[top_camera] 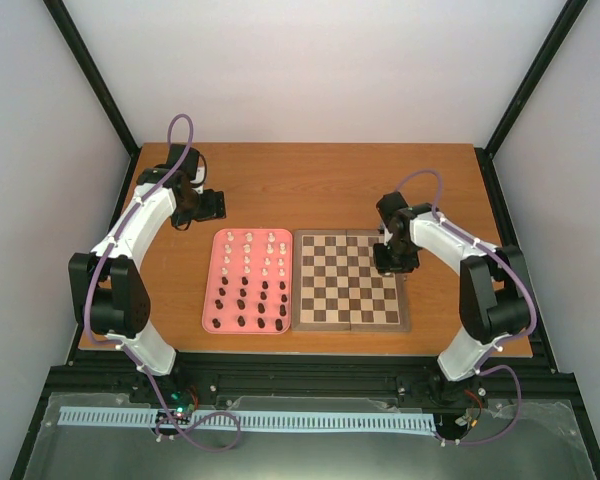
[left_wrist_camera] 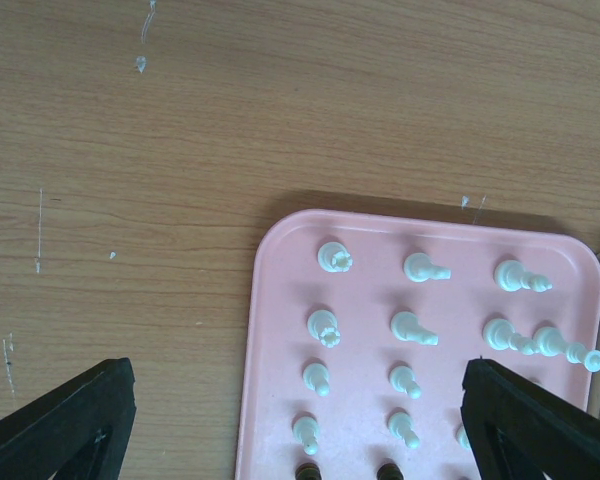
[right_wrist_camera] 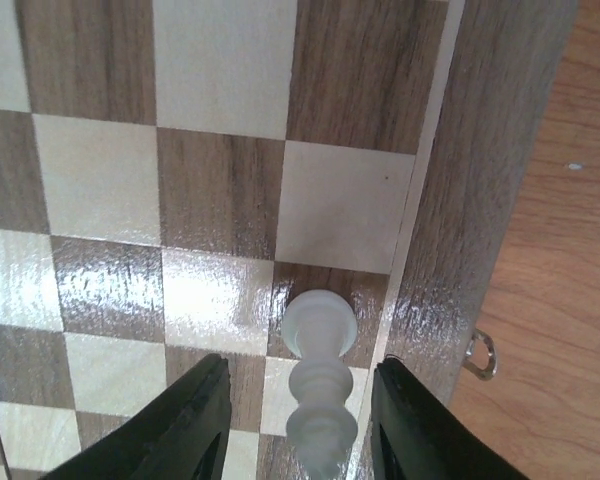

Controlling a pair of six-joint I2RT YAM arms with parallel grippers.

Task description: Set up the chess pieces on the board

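A white chess piece [right_wrist_camera: 321, 385] stands upright on a dark square in the board's outermost column, beside the right border strip. My right gripper is open around it, with a gap on either side between piece and fingers. In the top view that gripper [top_camera: 396, 268] covers the right part of the chessboard [top_camera: 325, 280]. The other squares in sight are bare. My left gripper stands open and empty, over the wood near the upper left of the pink tray [left_wrist_camera: 280, 235]. White pieces [left_wrist_camera: 323, 327] stand in the tray's far half, dark pieces [top_camera: 242, 304] in its near half.
The tray lies close against the chessboard's left edge. A metal clasp [right_wrist_camera: 480, 355] sticks out from the board's right side. Behind tray and board, the wooden tabletop [top_camera: 310, 185] is free.
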